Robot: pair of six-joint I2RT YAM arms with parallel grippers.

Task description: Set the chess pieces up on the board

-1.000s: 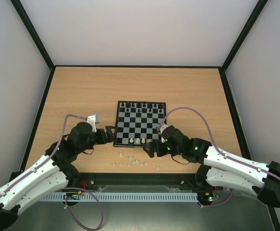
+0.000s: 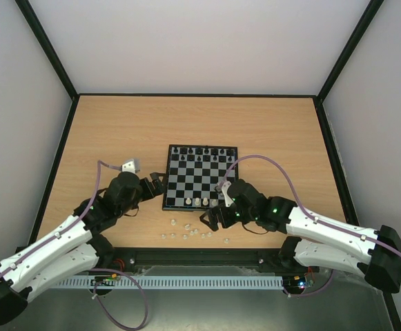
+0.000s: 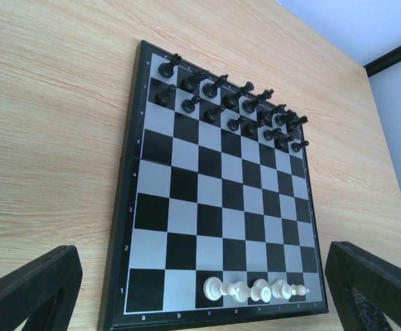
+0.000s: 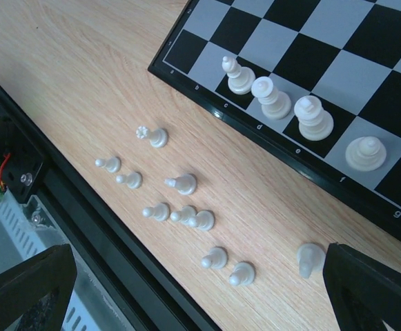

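The chessboard (image 2: 165, 172) lies flat in mid-table, with black pieces (image 3: 248, 103) standing on its two far rows. Along its near row stand white pieces, among them a bishop (image 4: 239, 77) and another piece (image 4: 366, 153) to the right. Several loose white pieces (image 4: 186, 183) are scattered on the table in front of the board. One more white piece (image 4: 310, 259) stands near the right wrist view's right finger. My left gripper (image 2: 157, 183) is open beside the board's left edge, holding nothing. My right gripper (image 2: 210, 220) is open and empty near the board's front edge.
The table's front edge, with its dark rail (image 4: 117, 248), runs close to the loose pieces. Bare wood (image 2: 283, 138) surrounds the board at the back and sides. Walls stand behind and on both sides.
My right gripper has shifted slightly left and toward the front edge, off the board's near side. My left gripper has moved only a little. The pieces look unchanged.
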